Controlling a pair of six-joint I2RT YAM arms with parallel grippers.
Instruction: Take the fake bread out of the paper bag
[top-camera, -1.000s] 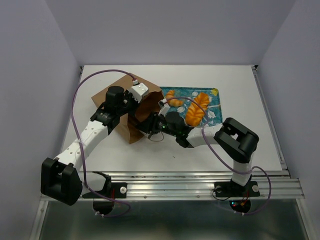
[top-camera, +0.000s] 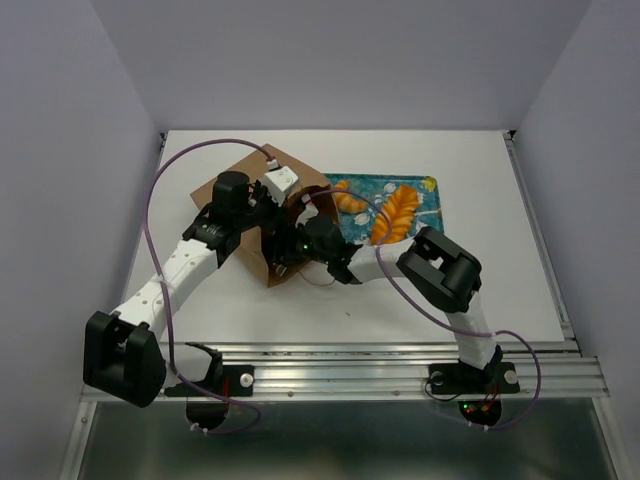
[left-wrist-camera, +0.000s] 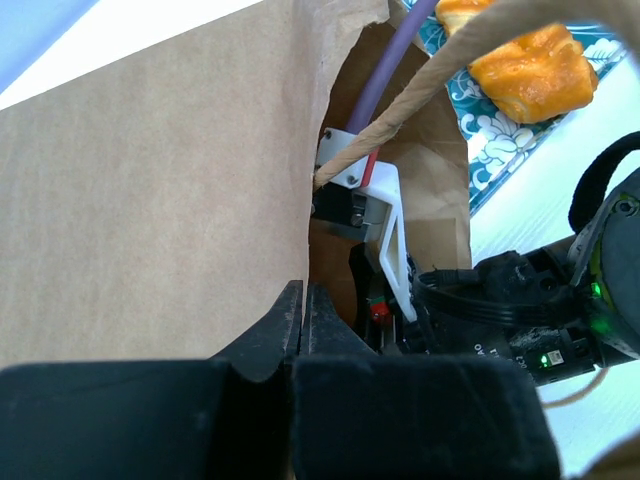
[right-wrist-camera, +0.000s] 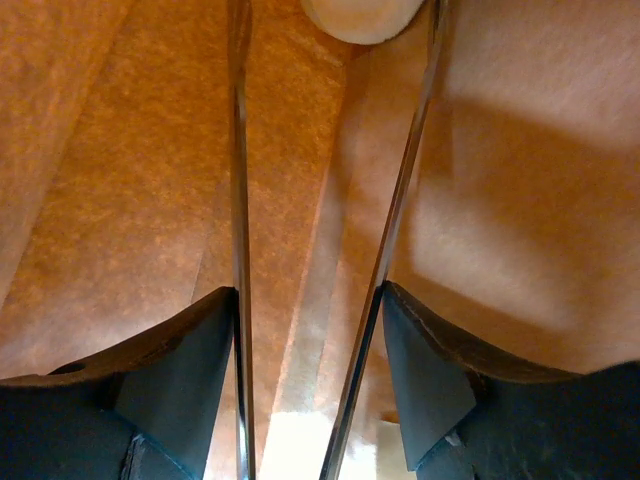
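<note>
The brown paper bag (left-wrist-camera: 170, 190) lies on its side with its mouth facing right. My left gripper is shut on the upper wall of the bag, by its opening. Reaching in through the mouth is my right gripper, its fingers (right-wrist-camera: 180, 340) apart and only brown paper behind the gap. Inside, a pale rounded piece, possibly fake bread (right-wrist-camera: 362, 12), shows at the top edge of the right wrist view, just beyond the gripper. Most of the bag's inside is hidden from above.
A blue floral mat (top-camera: 430, 215) beside the bag carries a croissant-like bread (top-camera: 347, 196) and a long leaf-shaped bread (top-camera: 398, 214). The bag's string handle (left-wrist-camera: 410, 95) arches near the right arm. White table (top-camera: 490, 260) lies bare on the right.
My right arm has moved left, its gripper going deeper into the bag's mouth. The bag has shifted slightly rightward. My left arm has stayed nearly still, holding the bag.
</note>
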